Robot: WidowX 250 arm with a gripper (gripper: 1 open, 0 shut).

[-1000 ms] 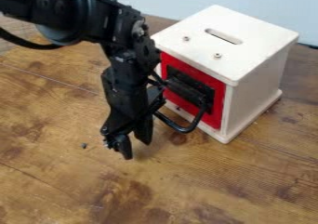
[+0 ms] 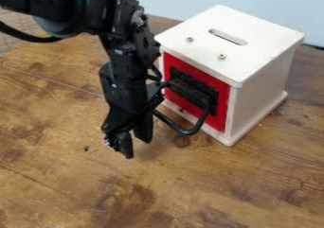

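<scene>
A white wooden box (image 2: 257,85) stands at the right, with a slot in its top and a red front (image 2: 218,120) that has a dark panel in it. My black gripper (image 2: 135,137) points down just left of the box's front, low over the wooden table, its fingertips apart with nothing visible between them. A black U-shaped handle sticks out from the dark panel in front of the red face, hiding part of it.
The bare wooden table (image 2: 63,175) is clear at the left and in the foreground, apart from a small dark speck left of my gripper. A pale wall stands behind the box.
My arm and gripper have shifted very slightly; the box has stayed where it was.
</scene>
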